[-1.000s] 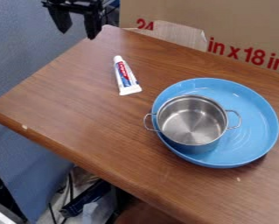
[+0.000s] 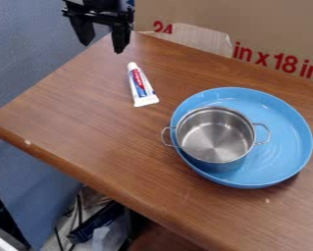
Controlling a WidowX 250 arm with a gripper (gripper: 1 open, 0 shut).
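Observation:
My black gripper [image 2: 101, 35] hangs at the top left over the table's far left corner, fingers pointing down and spread open, nothing between them. Below and to its right, a white toothpaste tube [image 2: 141, 85] lies on the wooden table [image 2: 80, 123]. A steel pot [image 2: 217, 135] with two handles sits in a blue plate [image 2: 277, 123] on the right side of the table.
A cardboard box [image 2: 257, 29] stands behind the table, with a pale translucent object [image 2: 198, 39] at its foot. The table's left half is clear. Assorted items lie below its front left edge.
My gripper has moved down and slightly right from the top edge of the view. The tube, pot and plate have not moved.

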